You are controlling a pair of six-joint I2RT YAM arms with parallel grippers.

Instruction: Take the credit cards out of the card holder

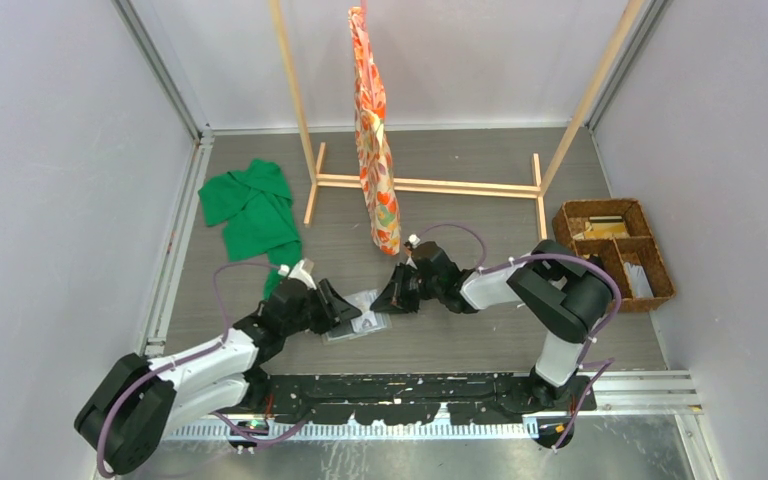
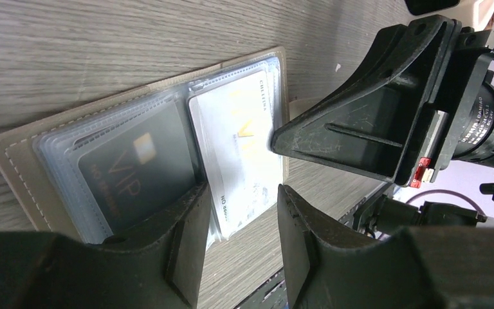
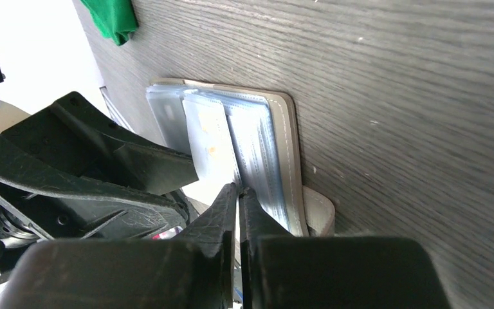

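The open card holder (image 2: 22,167), beige with stitched edges and clear sleeves, lies flat on the floor between my grippers. A white card (image 2: 235,148) sits in its right-hand sleeve; a dark grey VIP card (image 2: 128,174) lies in the sleeve beside it. My right gripper is shut, its fingertips pinching the white card's edge; how much card lies between them is hidden. Low over the holder, my left gripper stands part open, with a gap between its fingers, one at either side of the white card's near end.
A wicker basket (image 1: 652,240) with compartments, yellow cards and white cards stands at the right wall. Green cloth (image 1: 250,210) lies at the left. Behind, a patterned cloth (image 1: 372,120) hangs from a wooden frame (image 1: 440,186). The floor's middle right is clear.
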